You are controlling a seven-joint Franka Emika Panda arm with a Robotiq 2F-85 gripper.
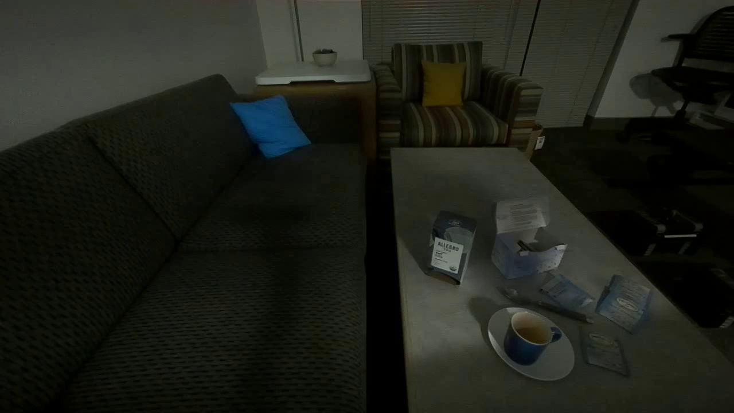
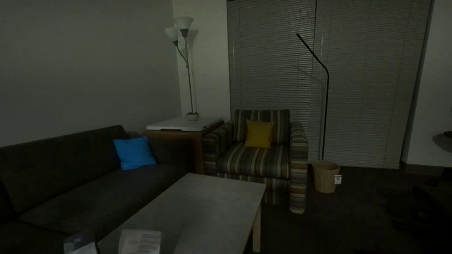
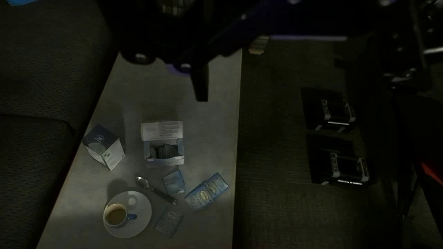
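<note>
My gripper shows only as a dark shape at the top of the wrist view, high over the table, and one finger (image 3: 201, 89) points down. It looks open and nothing shows in its grasp; much of it is lost in darkness. Below, a blue cup (image 3: 116, 215) of brown liquid stands on a white saucer (image 3: 140, 215). Beside the saucer lies a spoon (image 3: 155, 191). An open box (image 3: 164, 153) holds packets, and a closed Allegro tea box (image 1: 451, 248) stands to its left. Several blue sachets (image 3: 199, 198) lie flat near the spoon.
A dark sofa (image 1: 275, 303) with a blue pillow (image 1: 272, 126) runs along its left. Beyond the table is a striped armchair (image 2: 254, 163) with a yellow pillow (image 2: 259, 133); a wicker basket (image 2: 325, 177) stands on the floor.
</note>
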